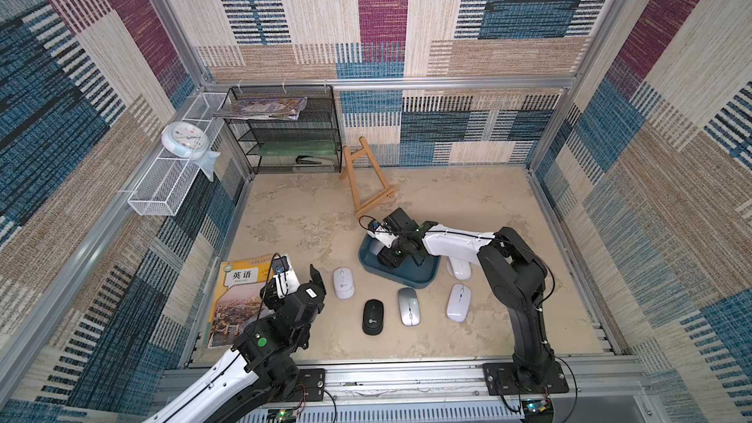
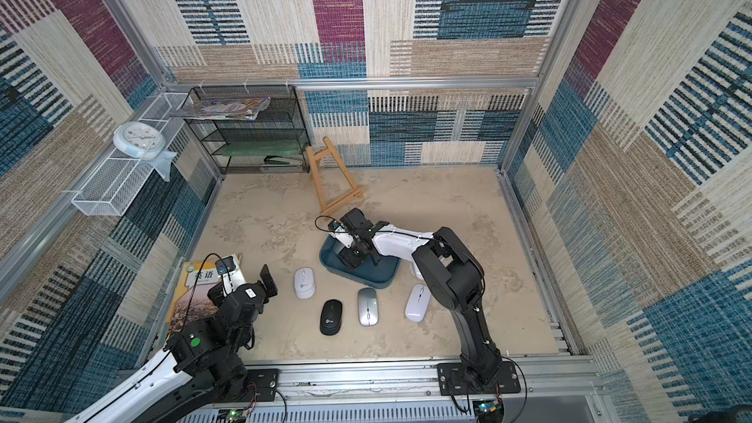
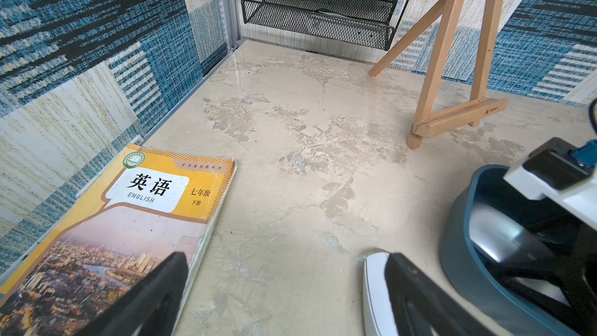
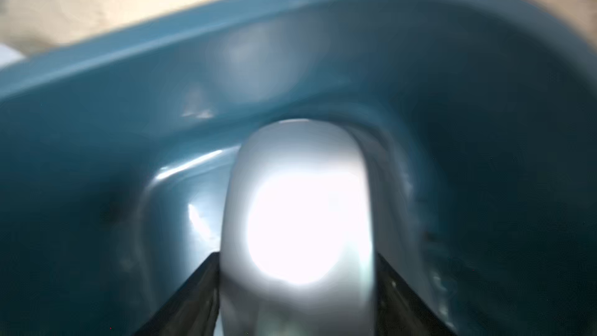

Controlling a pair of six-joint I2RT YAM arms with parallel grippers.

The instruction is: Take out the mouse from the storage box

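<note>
A silver mouse is in the dark blue storage box, tilted in the left wrist view. My right gripper reaches into the box, with its dark fingers [image 4: 202,289] on both sides of the mouse, part open. In the top views the arm partly covers the box [image 1: 407,278] and the mouse. Over the table at the left, my left gripper stands open with nothing between its fingers, near the English textbook [image 3: 155,211].
Loose on the table in front of the box lie a white mouse [image 1: 343,282], a black mouse [image 1: 373,317], a grey mouse [image 1: 409,306] and a pale mouse [image 1: 458,302]. Another white mouse [image 1: 459,268] sits close to the box's right side. A wooden easel [image 1: 368,180] stands behind.
</note>
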